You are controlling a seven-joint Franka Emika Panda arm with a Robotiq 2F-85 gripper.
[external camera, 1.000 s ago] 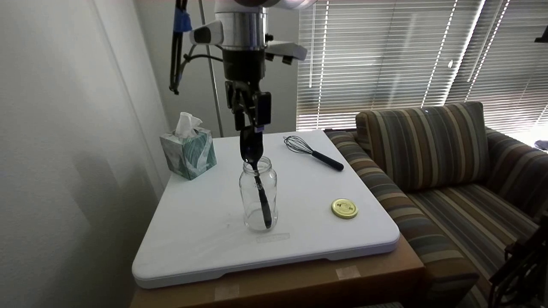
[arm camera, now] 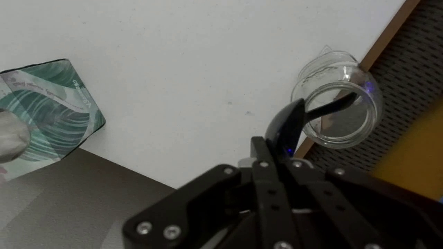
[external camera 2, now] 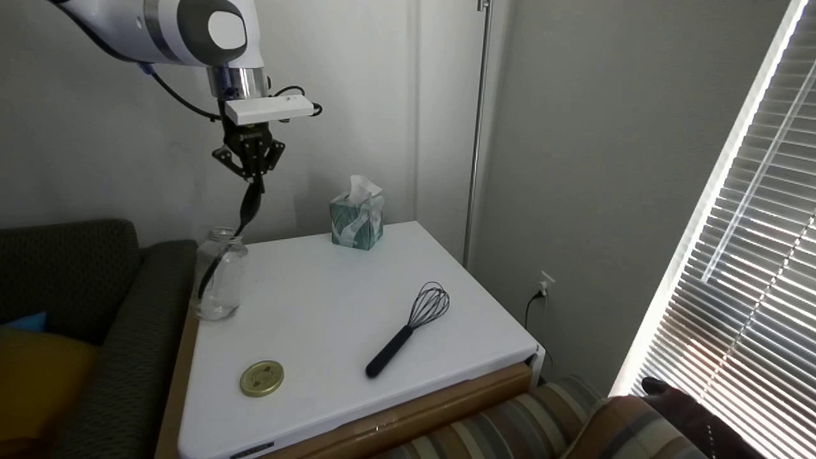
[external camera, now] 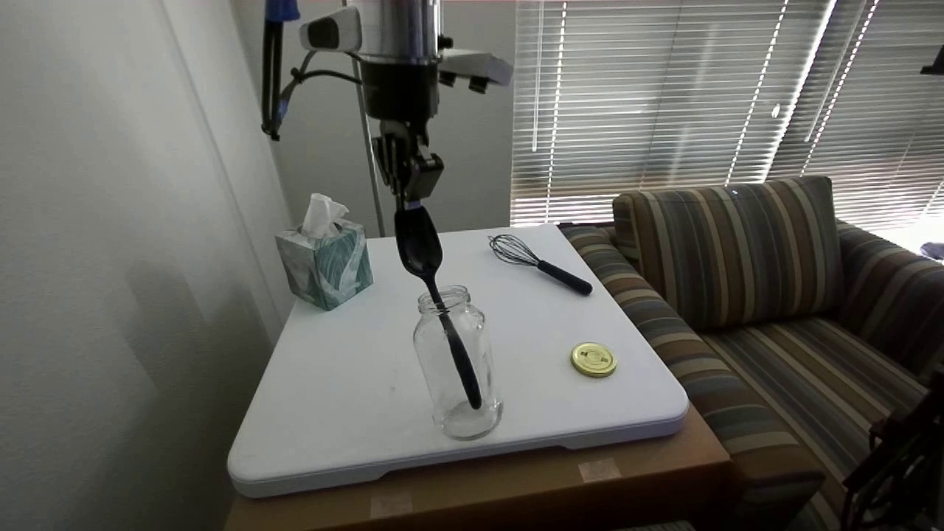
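Observation:
A black spoon (external camera: 420, 243) hangs bowl-up from my gripper (external camera: 411, 196), which is shut on the tip of its bowl. The handle runs down through the mouth of a clear glass jar (external camera: 427, 354), its end near the jar's bottom. In exterior view 1 the jar leans, its mouth farther left than its base. Whether the base rests flat on the board cannot be told. The wrist view shows the spoon's bowl (arm camera: 286, 126) at the fingertips and the jar's rim (arm camera: 368, 124) beyond it, close to the table edge.
The white tabletop (external camera: 354, 380) has a gold lid (external camera: 594, 359) at the right and a whisk (external camera: 563, 276) farther back. A tissue box (external camera: 329, 265) stands at the back left. Striped armchair (external camera: 734, 257) beside the table. The board's middle is clear.
My gripper has moved up and left in exterior view 1. The jar has shifted toward the front edge and changed from upright to leaning, with the spoon still inside it.

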